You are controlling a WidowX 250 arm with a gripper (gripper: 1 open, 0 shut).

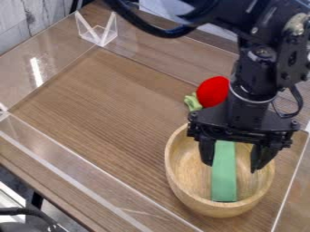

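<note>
A green bar lies in a wooden bowl at the lower right. My black gripper is over the bowl's back half, its fingers just above and around the bar's upper end; whether they touch it is unclear. The gripper looks partly open, but the frame does not show this clearly.
A red object with a green top lies behind the bowl, partly hidden by the arm. A clear wire-like item stands at the back left. The brown table is clear on the left.
</note>
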